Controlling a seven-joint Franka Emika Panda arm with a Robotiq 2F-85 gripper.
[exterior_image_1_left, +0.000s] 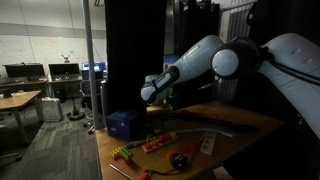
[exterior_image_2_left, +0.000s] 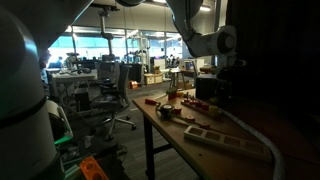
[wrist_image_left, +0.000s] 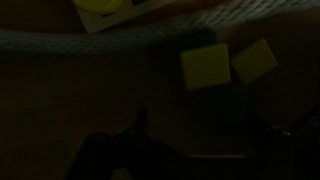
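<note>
Two yellow blocks, a nearer one (wrist_image_left: 205, 67) and a tilted one (wrist_image_left: 254, 61), lie close together on the dark table in the wrist view. My gripper shows as dark finger shapes at the bottom of that view. Its fingers stand apart, with no object visible between them, and the blocks lie beyond the fingertips. From the first exterior view, the white wrist of my arm (exterior_image_1_left: 149, 92) is over the back of the table, near a blue box (exterior_image_1_left: 124, 125); the fingers there are lost in shadow.
A grey rope (wrist_image_left: 130, 38) crosses behind the blocks, with a round yellow piece (wrist_image_left: 98, 5) past it. Colourful toys, among them a green and red one (exterior_image_1_left: 122, 153), lie along the table's front left. A long wooden holder (exterior_image_2_left: 227, 141) occupies the near side in the second exterior view.
</note>
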